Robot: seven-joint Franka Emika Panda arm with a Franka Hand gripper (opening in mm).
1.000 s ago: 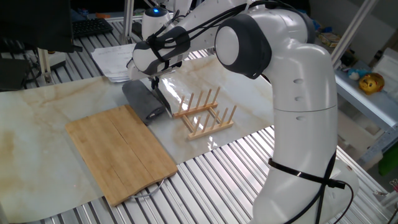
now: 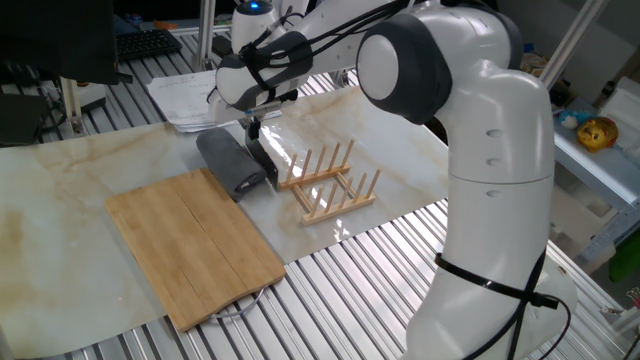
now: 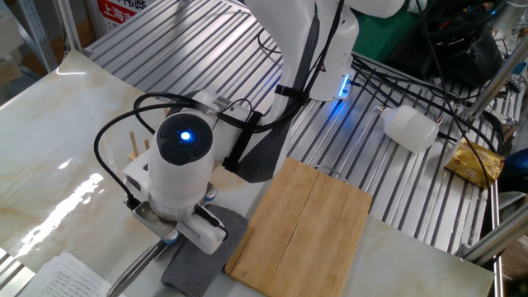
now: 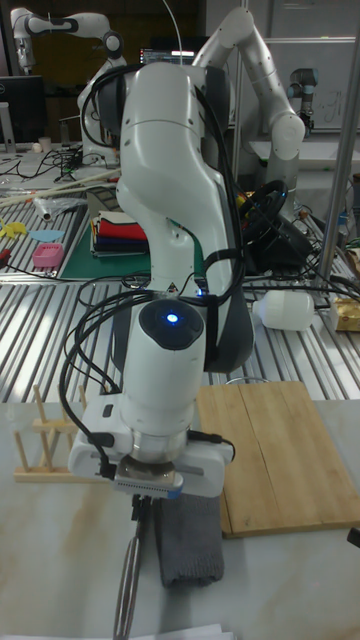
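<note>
A knife with a dark blade (image 2: 262, 158) slants downward from my gripper (image 2: 253, 128), which appears shut on it. Its long silver handle (image 4: 130, 581) points away from the arm base in exterior view 3, and the same metal handle (image 3: 139, 268) shows at lower left in exterior view 2. Right beside the blade lies a folded grey cloth (image 2: 229, 160). On the other side stands a wooden peg rack (image 2: 330, 185), close to the blade's tip. The fingers are mostly hidden by the hand in exterior views 2 and 3.
A wooden cutting board (image 2: 195, 245) lies flat beside the cloth. Papers (image 2: 182, 100) rest at the table's far edge. The marbled sheet (image 2: 60, 200) left of the board is bare. A white bottle-like object (image 3: 410, 129) stands off to the side.
The arm has shifted slightly to the right in exterior view 1. The blade has turned a little and now shows a broader face. Cloth, board and rack have not moved.
</note>
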